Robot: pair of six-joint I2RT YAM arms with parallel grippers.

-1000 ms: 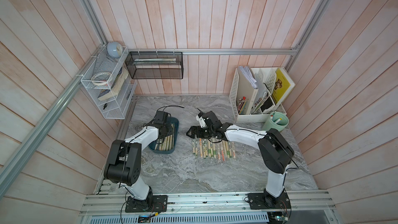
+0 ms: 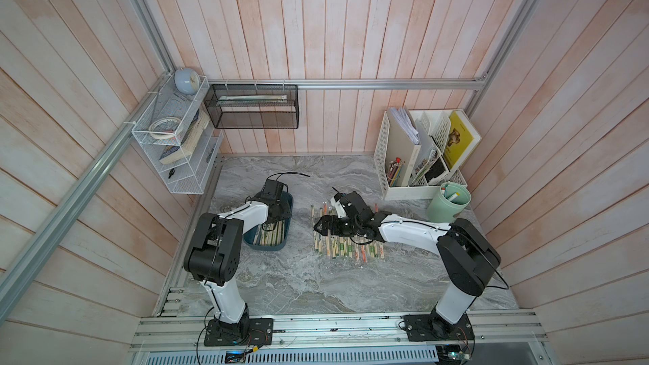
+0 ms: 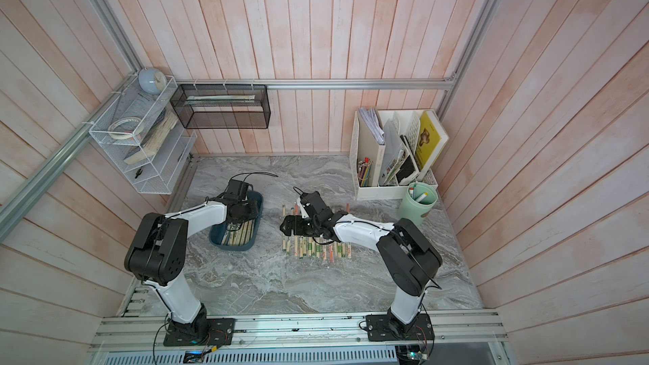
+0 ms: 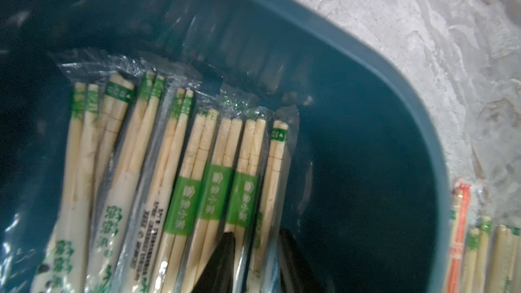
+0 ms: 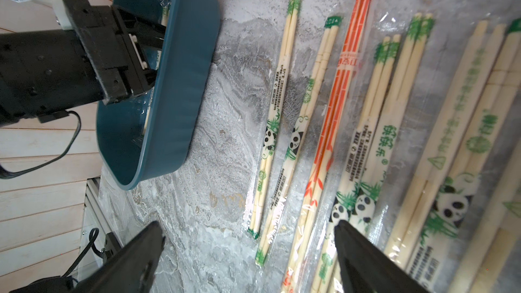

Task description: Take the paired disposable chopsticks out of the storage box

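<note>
Several wrapped chopstick pairs lie side by side in the blue storage box [image 4: 382, 62], filling its left part in the left wrist view. My left gripper is down in the box, fingers apart on either side of the rightmost pair [image 4: 270, 184]; I cannot tell whether they touch it. Its left finger [image 4: 219, 260] overlaps the neighbouring green-banded pair [image 4: 242, 192]. Outside the box, my right gripper stands open above a row of wrapped pairs on the table, with a panda-printed pair [image 5: 275, 105] and a red-striped pair [image 5: 344, 84] between or beyond its fingers.
Grey marble table [image 2: 304, 284] is bare in front of the box and the row. A white file holder [image 2: 412, 192] and a green cup [image 2: 446, 208] stand at the back right. Wire shelves [image 2: 182, 142] hang at the left.
My left gripper has shifted right within the box. The right arm moved right and slightly toward the front over the chopstick row.
</note>
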